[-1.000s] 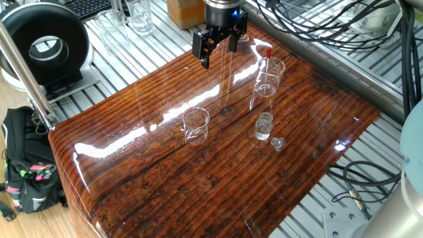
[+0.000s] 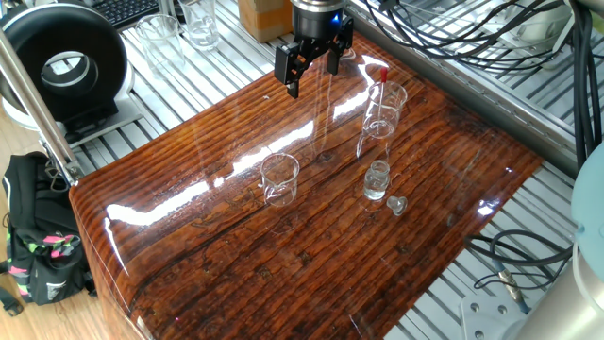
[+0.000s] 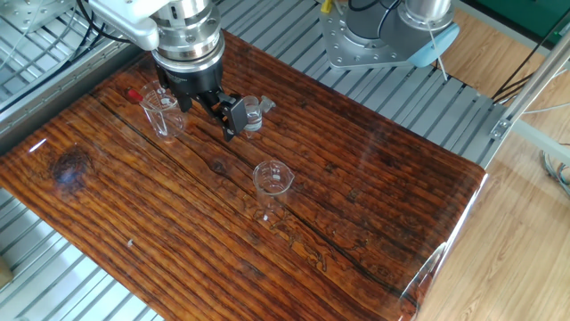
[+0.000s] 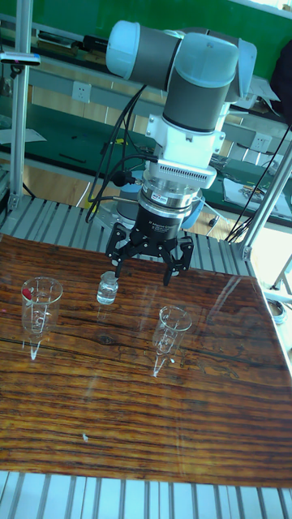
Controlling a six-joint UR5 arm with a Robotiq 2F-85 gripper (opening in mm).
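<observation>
High over the wooden table (image 2: 217, 241), my black gripper (image 2: 312, 81) hangs open with its fingers spread and nothing between them, clear of all the glassware; the third view shows the same gap (image 4: 143, 275). An empty glass beaker (image 2: 279, 181) stands upright near the table's middle. A small clear bottle (image 2: 376, 182) holding clear liquid is upright and uncapped, and its glass stopper (image 2: 397, 205) lies on the wood beside it. A second beaker (image 3: 164, 118) has a red-topped dropper or rod (image 2: 383, 77) leaning inside it.
Outside the table stand more glass beakers (image 2: 160, 42) and a cardboard box (image 2: 264, 17) on the slatted metal surface. Black cables (image 2: 514, 246) run along the side near the arm's base. Much of the table around the glassware is bare.
</observation>
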